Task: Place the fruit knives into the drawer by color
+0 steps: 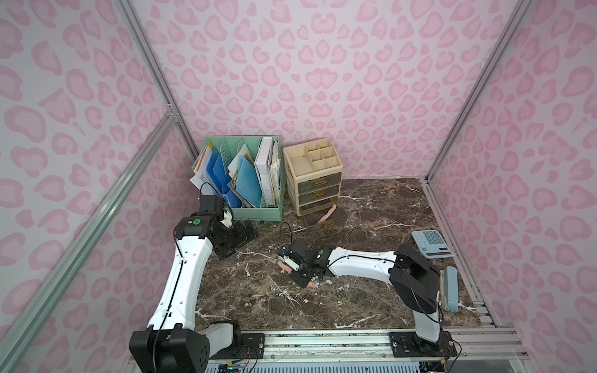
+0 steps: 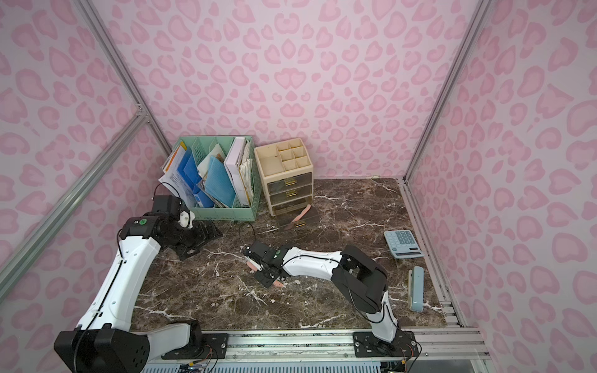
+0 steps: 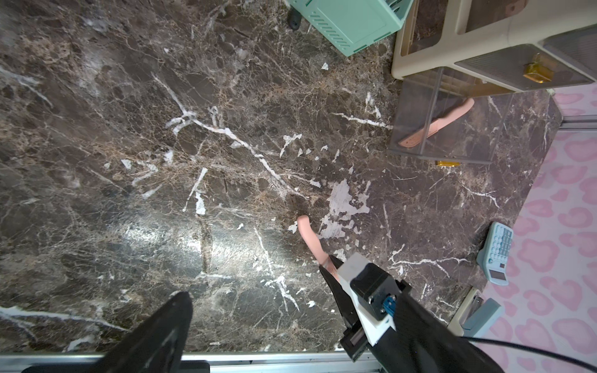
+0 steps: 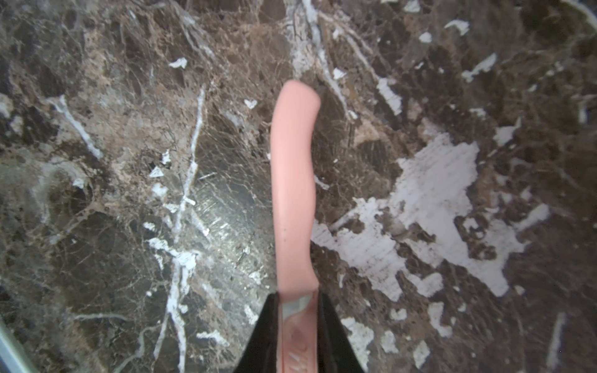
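Note:
A pink fruit knife (image 4: 292, 174) is gripped by my right gripper, shut on its sheathed part low over the marble table; its handle points away. The same knife (image 3: 312, 239) shows under the right arm in the left wrist view. Another pink knife (image 3: 438, 123) lies in the pulled-out bottom drawer (image 3: 472, 149) of the cream drawer unit (image 1: 314, 174). My left gripper (image 1: 236, 239) hangs open at the left, in front of the file box.
A mint file box (image 1: 267, 214) full of folders stands left of the drawer unit. A calculator (image 1: 431, 242) and a stapler-like blue object (image 1: 451, 289) lie at the right. The table between is mostly clear.

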